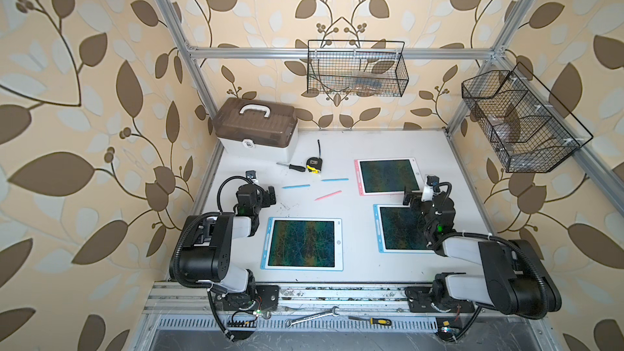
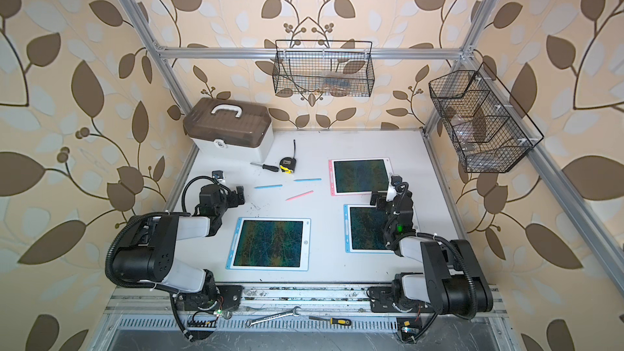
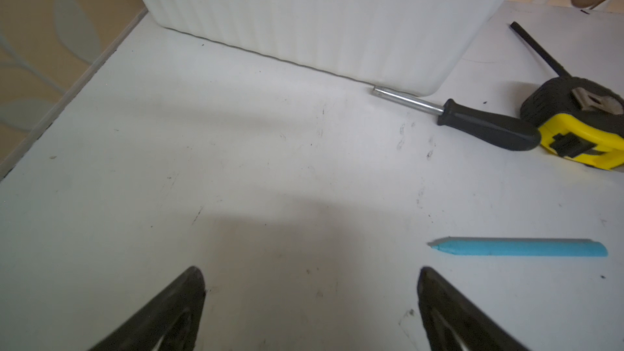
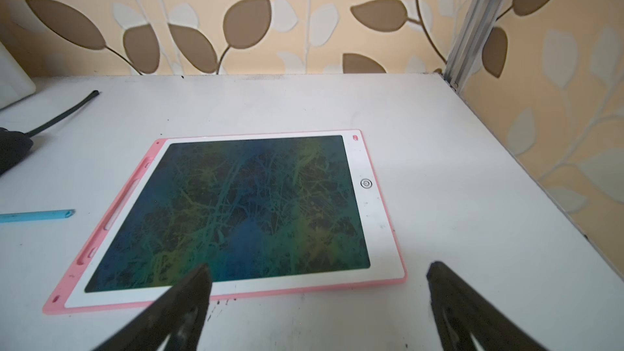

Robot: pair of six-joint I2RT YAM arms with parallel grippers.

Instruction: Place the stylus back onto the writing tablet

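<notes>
Two blue styluses, one at left and one further right, lie on the table with a pink stylus. Three writing tablets lie flat: pink-edged at the back right, blue-edged at front left and blue-edged at front right. My left gripper is open and empty at the left, the left blue stylus ahead to its right. My right gripper stands open and empty above the right blue tablet, facing the pink tablet.
A lidded box sits at the back left, with a screwdriver and tape measure beside it. Wire baskets hang on the frame. The middle and back right of the table have bare patches.
</notes>
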